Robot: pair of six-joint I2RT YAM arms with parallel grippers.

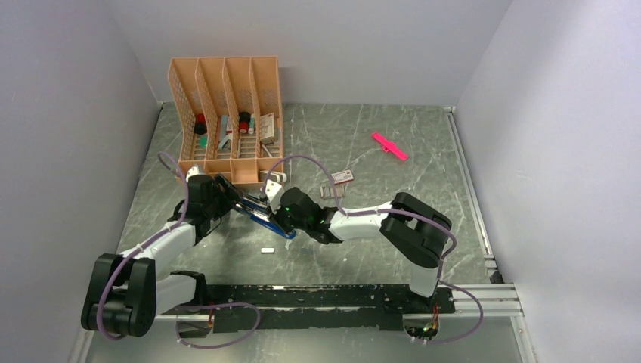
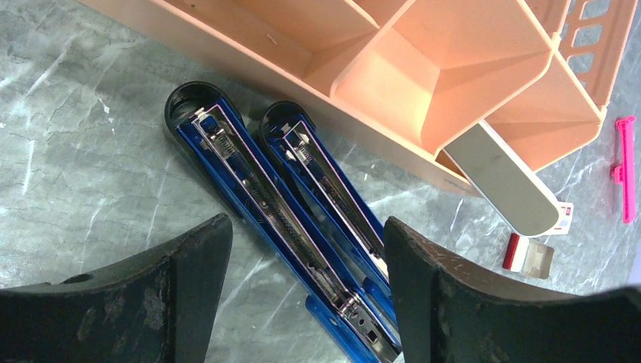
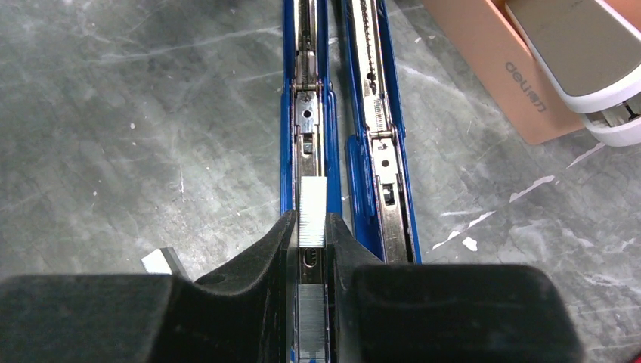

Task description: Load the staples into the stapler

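Note:
Two blue staplers lie side by side, opened out with their metal channels showing. In the right wrist view, the left one [image 3: 305, 113] runs straight under my right gripper, which is shut on a silvery staple strip [image 3: 312, 198]. The strip lines up with that stapler's channel; whether it rests inside cannot be told. A second ridged silvery patch shows lower down, perhaps a reflection. The other stapler [image 3: 378, 113] is just to the right. My left gripper is open, its fingers to either side of the stapler pair and nothing gripped.
The peach organizer [image 1: 227, 168] stands close behind the staplers, a grey-white stapler [image 2: 503, 178] jutting from its front. Right of them lie a staple box [image 1: 342, 177] and more staple strips [image 1: 332, 192]. A small white block [image 1: 267, 250] sits in front; a pink piece [image 1: 389, 146] lies far right.

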